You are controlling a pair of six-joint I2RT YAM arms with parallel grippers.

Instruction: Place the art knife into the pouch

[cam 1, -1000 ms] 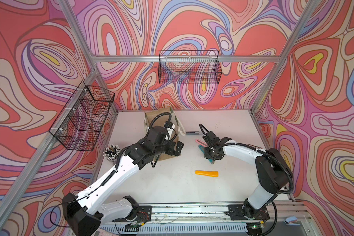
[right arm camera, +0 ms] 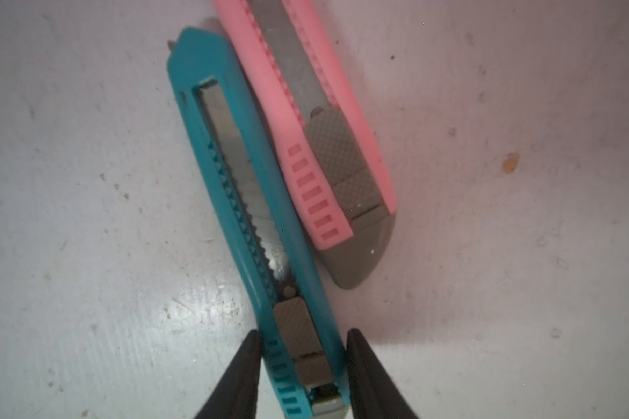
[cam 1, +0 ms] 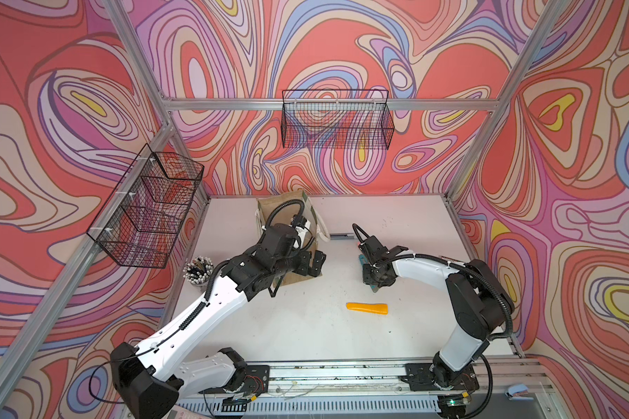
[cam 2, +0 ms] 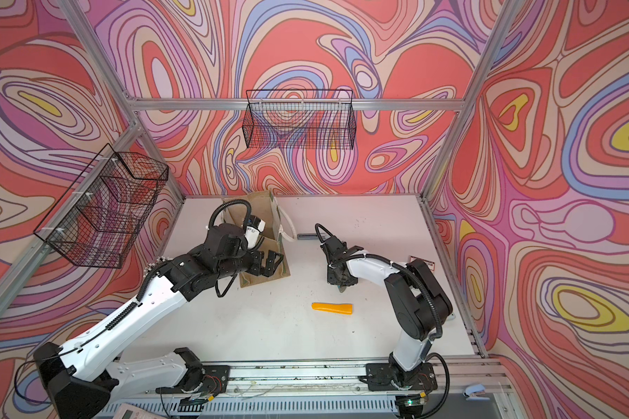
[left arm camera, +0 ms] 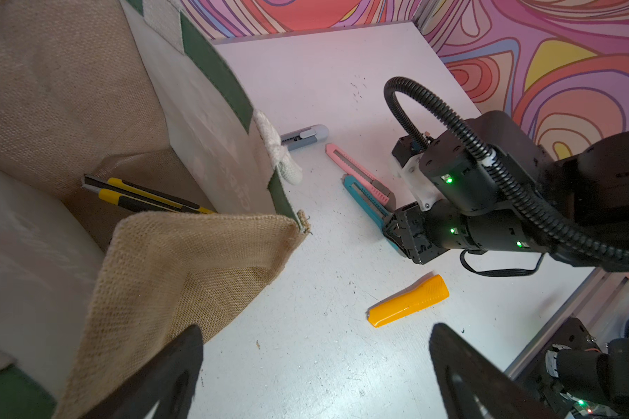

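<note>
A teal art knife (right arm camera: 234, 160) lies on the table, with a pink art knife (right arm camera: 293, 132) against its side. My right gripper is around the slider end of the teal knife, both fingertips against its sides. The burlap pouch (left arm camera: 216, 269) stands open at the left. Inside it, yellow-and-black knives (left arm camera: 146, 195) are visible. My left gripper hangs open at the pouch, nothing between its fingers. In the top left view the right arm mostly covers both knives.
An orange cutter (cam 1: 367, 307) lies toward the front. A grey knife (left arm camera: 304, 135) lies beside the pouch at the back. Black wire baskets (cam 1: 337, 122) hang on the frame. The table's front left is clear.
My right gripper has shifted slightly down. The teal knife has turned to point more straight back, and the pink one is now largely hidden. The left arm stays still.
</note>
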